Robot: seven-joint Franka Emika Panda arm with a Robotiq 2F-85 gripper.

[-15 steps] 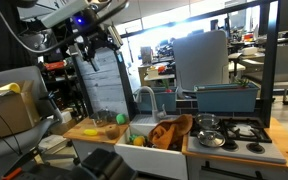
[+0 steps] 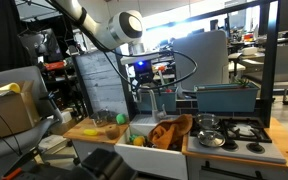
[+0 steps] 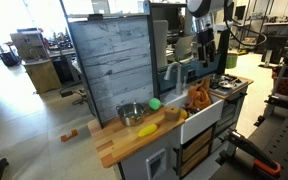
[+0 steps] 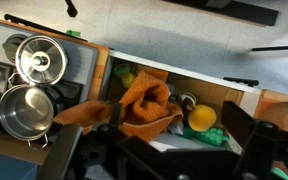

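My gripper (image 2: 144, 78) hangs open above the sink (image 2: 164, 161), well clear of everything, with nothing between its fingers. In the wrist view, the open gripper shows as dark shapes along the lower edge. Below it, a crumpled orange-brown cloth (image 4: 144, 108) lies in the sink and over its edge. Beside the cloth sit a round yellow item (image 4: 201, 118) and something green (image 4: 210, 136). A silver pot (image 4: 26, 110) and a lidded pot (image 4: 41, 60) are at the stove side.
A tall faucet (image 2: 150, 93) rises behind the sink. The stove (image 2: 236, 130) is on the right. On the left counter are a yellow item (image 3: 147, 130), a green ball (image 3: 154, 103) and a metal pot (image 3: 130, 112). A blue-green rack (image 2: 224, 99) stands at the back.
The arm has swung right and lowered from the upper left, bringing my gripper over the sink area. The cloth, pots and counter items look unmoved.
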